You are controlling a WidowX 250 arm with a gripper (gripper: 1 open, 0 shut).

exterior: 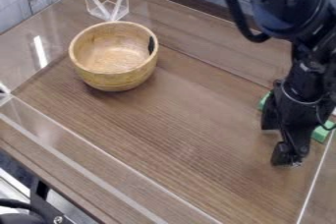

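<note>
My black gripper (281, 145) hangs at the right of the view, low over the brown table (157, 159), its fingers pointing down and open. A green object (317, 132) lies behind it, largely hidden by the gripper; whether the two touch I cannot tell.
A wooden bowl (114, 53) stands at the upper left, with a clear plastic object (110, 5) behind it. The middle and front of the table are clear. A dark round shape shows at the bottom-left edge.
</note>
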